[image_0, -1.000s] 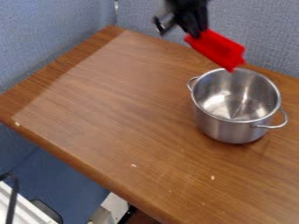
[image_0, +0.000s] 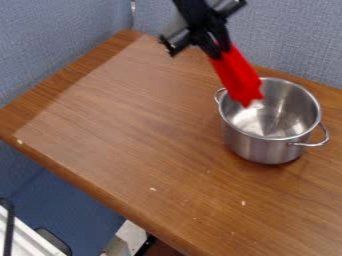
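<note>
My gripper (image_0: 210, 45), dark and blurred, hangs at the top centre, shut on a red block (image_0: 237, 78) that tilts down toward the right. The block's lower end is over the left part of a steel pot (image_0: 278, 140) with two side handles, overlapping its rim in this view; whether they touch I cannot tell.
The wooden table (image_0: 114, 120) is clear left of and in front of the pot. Blue-grey padded walls (image_0: 54, 50) border the back and left. Beyond the table's lower-left edge are a blue floor and white items.
Since a second ago the red block has moved down and slightly left over the pot, now hanging more steeply. The pot stayed put.
</note>
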